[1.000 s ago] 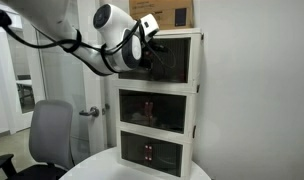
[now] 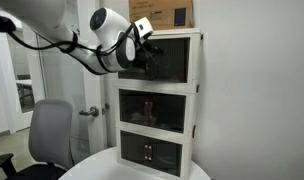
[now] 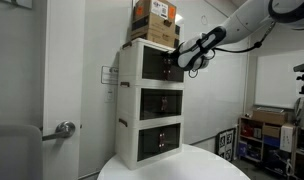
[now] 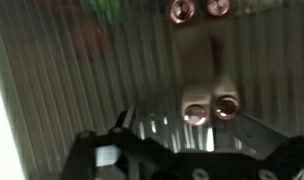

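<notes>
A white cabinet (image 2: 192, 105) stands on a white round table, with three levels of dark, see-through doors. The top doors (image 2: 174, 60) look closed. In the wrist view, the ribbed door surface (image 4: 82, 70) fills most of the picture, and two handles stand side by side with copper-coloured round ends (image 4: 195, 115). My gripper shows as a dark shape along the bottom, just below the handles' lower ends. In exterior view 2, the arm's wrist (image 3: 192, 55) reaches in at the top doors from the right. Whether the fingers are apart or touch a handle cannot be made out.
Cardboard boxes (image 3: 155, 15) are stacked on the cabinet's top, close to the arm. The table (image 3: 202, 168) is bare in front of the cabinet. A grey office chair (image 2: 52, 135) stands at the left in exterior view 1.
In exterior view 1 the wrist has shifted and turned slightly in front of the top doors. The cabinet and its doors look unchanged.
</notes>
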